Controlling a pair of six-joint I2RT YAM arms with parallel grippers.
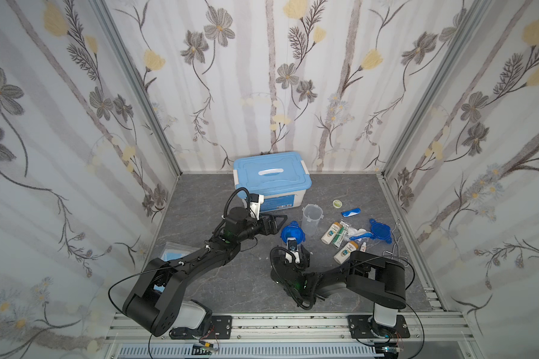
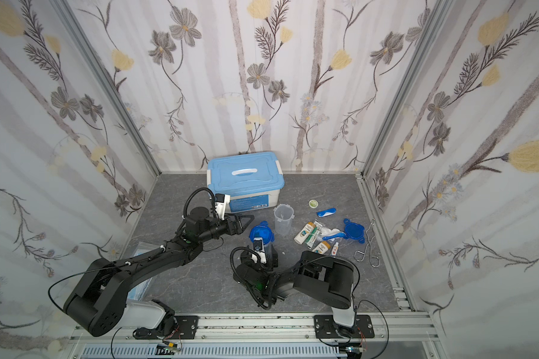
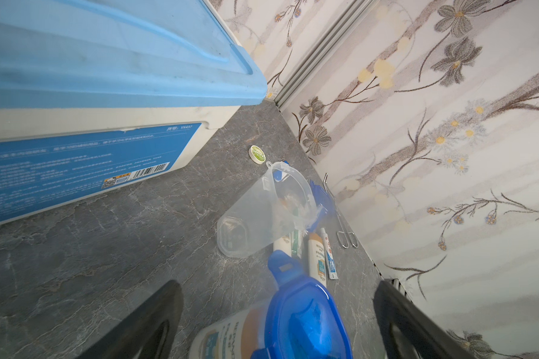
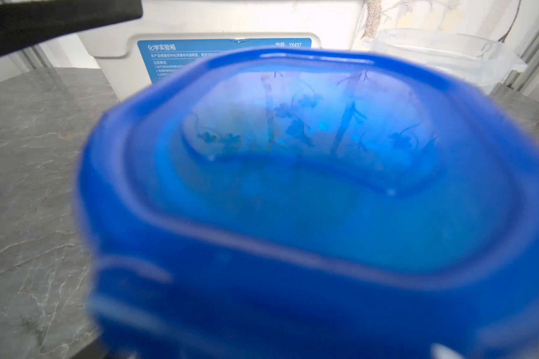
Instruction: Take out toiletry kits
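A clear cup with a blue lid [image 3: 308, 323] stands on the floor; a labelled bottle [image 3: 221, 338] shows through its side. My left gripper [image 1: 284, 223] is open beside and above the lidded cup, and in the left wrist view its dark fingers [image 3: 152, 323] are wide apart. At the cup's near side is my right gripper [image 1: 299, 250], open. The blue lid [image 4: 317, 239] fills most of the right wrist view and hides most of that gripper's fingers. An empty clear cup [image 1: 312, 219] stands just behind, to the right.
A blue-lidded storage box [image 1: 272, 173] stands at the back. On the right lie bottles [image 1: 331, 232], tubes, a blue comb-like piece [image 1: 351, 211], another blue lid [image 1: 380, 230], a small round tin [image 1: 337, 204] and metal tongs [image 2: 368, 245]. Bare floor shows front left of centre.
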